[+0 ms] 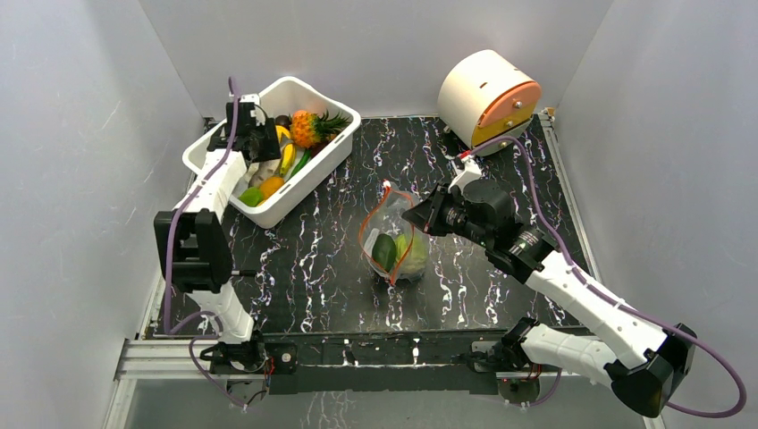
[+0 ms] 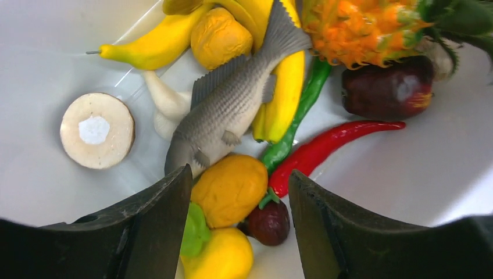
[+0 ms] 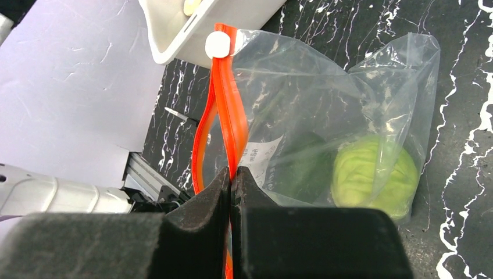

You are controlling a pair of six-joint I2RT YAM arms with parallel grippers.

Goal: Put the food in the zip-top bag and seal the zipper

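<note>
A clear zip top bag (image 1: 393, 214) with orange zipper stands mid-table, holding a dark green item (image 1: 384, 251) and a light green round item (image 3: 372, 177). My right gripper is shut on the bag's zipper edge. My left gripper is open, hanging over the white bin (image 1: 295, 192) at back left. Below it in the left wrist view are a fish (image 2: 227, 116), bananas (image 2: 145, 46), a pineapple (image 2: 366, 26), a red chili (image 2: 325, 148), green chili, an orange-yellow fruit (image 2: 227, 189) and other foods.
A cream cylindrical box (image 1: 474, 89) with orange front sits at back right. A pen-like tool (image 3: 180, 114) lies on the left of the table. The marble table is clear around the bag.
</note>
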